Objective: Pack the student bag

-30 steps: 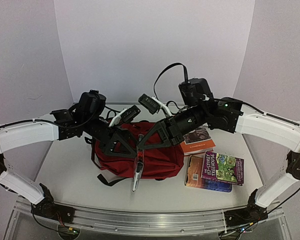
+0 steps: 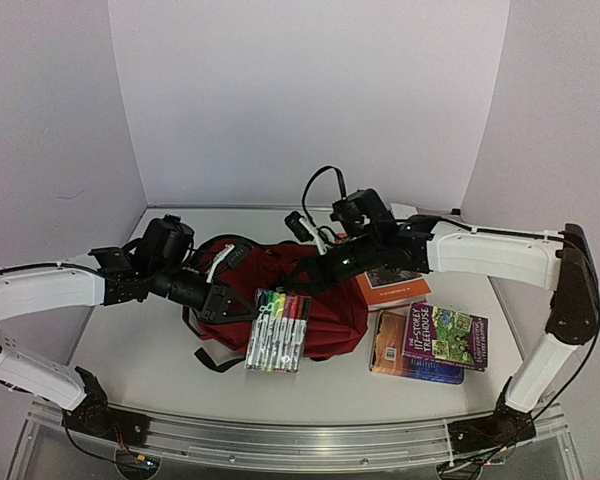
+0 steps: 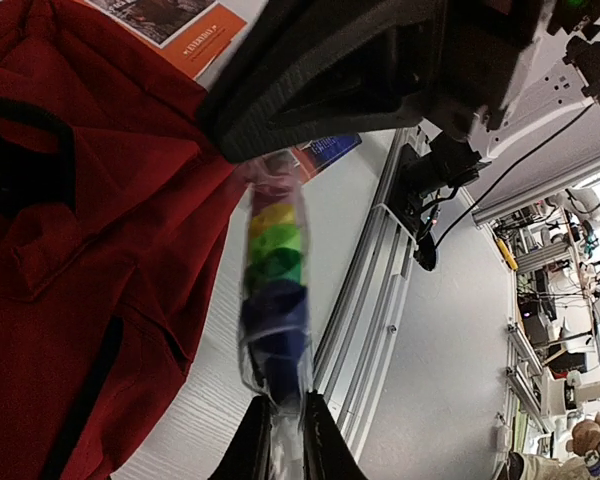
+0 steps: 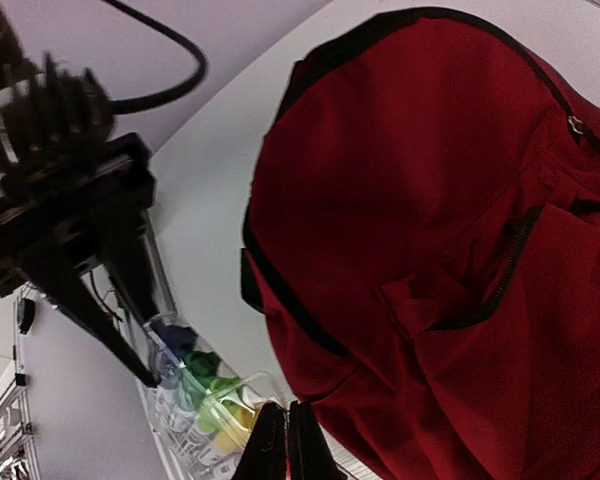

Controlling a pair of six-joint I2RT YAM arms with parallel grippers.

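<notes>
A clear pack of coloured markers point(image 2: 277, 338) hangs upright in front of the red bag point(image 2: 335, 325), its broad face showing in the top view. My left gripper point(image 2: 254, 312) is shut on the upper left edge of the pack. On its upper right side, my right gripper point(image 2: 302, 287) is shut too. The left wrist view has the pack point(image 3: 277, 250) edge-on, rising from the fingertips towards the other gripper. Seen from the right wrist, the pack point(image 4: 205, 395) spans both grippers. The bag point(image 4: 380, 170) lies on the table, partly hidden beneath both arms.
An orange book point(image 2: 392, 292) lies right of the bag, partly behind the right arm. In front of it, a purple treehouse book point(image 2: 445, 336) rests on a blue-and-orange book point(image 2: 388, 350). The front of the table point(image 2: 330, 395) is clear.
The pack has turned from edge-on to broadside in the top view. Both grippers have moved lower in the picture, and the right arm has shifted left.
</notes>
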